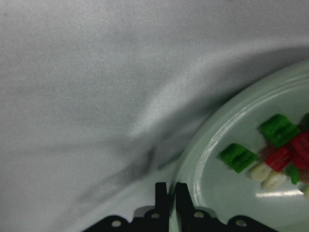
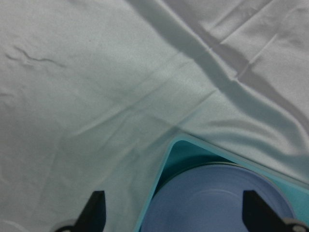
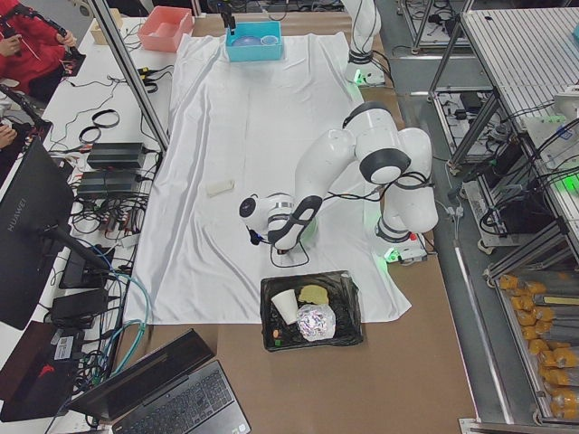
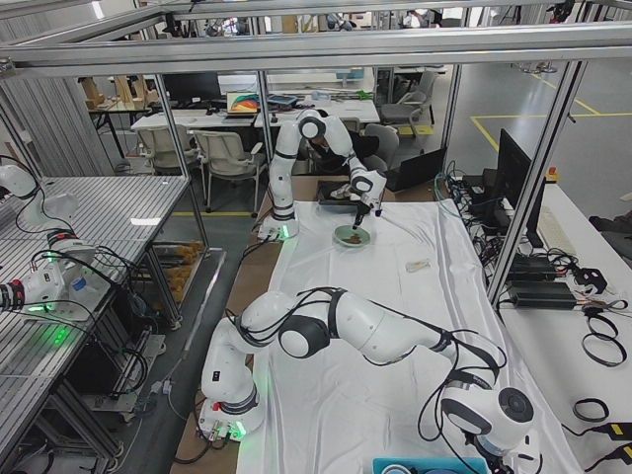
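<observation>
A pale green plate (image 4: 352,237) holds green, red and cream pieces (image 1: 280,159), seen close in the left wrist view. My left gripper is at its rim, fingers nearly together; whether it grips the rim cannot be told. My right gripper stands open above a teal bin (image 2: 169,159) holding a blue round dish (image 2: 212,203), at the far end of the cloth in the camera left view.
A black tray (image 3: 276,333) with a cup, yellow item and foil-covered object sits at the near edge. A small pale bar (image 3: 220,187) lies on the cloth. The middle is clear.
</observation>
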